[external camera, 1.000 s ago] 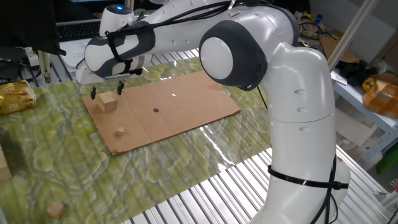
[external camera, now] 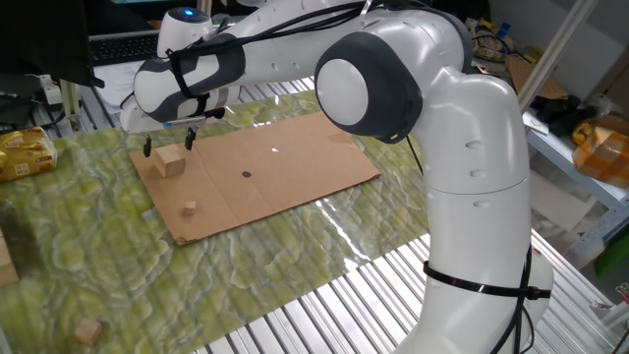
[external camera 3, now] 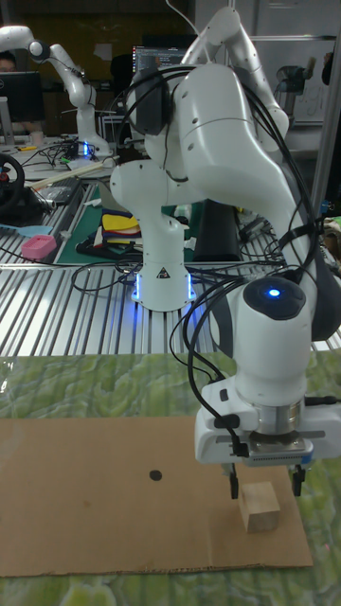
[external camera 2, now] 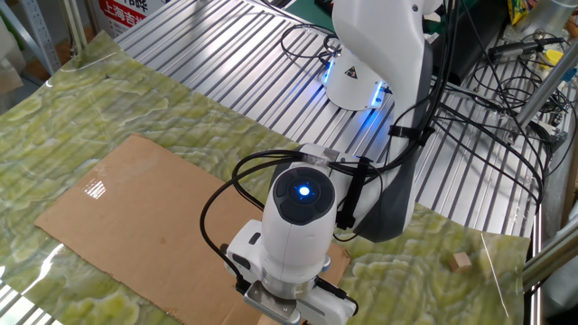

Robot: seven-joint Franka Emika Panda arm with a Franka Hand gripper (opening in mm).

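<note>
A larger wooden block rests near one end of the brown cardboard sheet. Around and above it my gripper is open, its two dark fingers spread wide with no grip on the block. In exterior view 3 the same block shows below and between the fingers of the gripper. A small wooden cube lies on the cardboard, apart from the bigger block. The second exterior view has the arm's hand hiding the fingers and both of these blocks.
Another wooden block sits on the green marbled cover. At the left edge is a partly visible wooden piece, with a yellow packet farther back. A black spot marks the cardboard, whose middle is otherwise clear.
</note>
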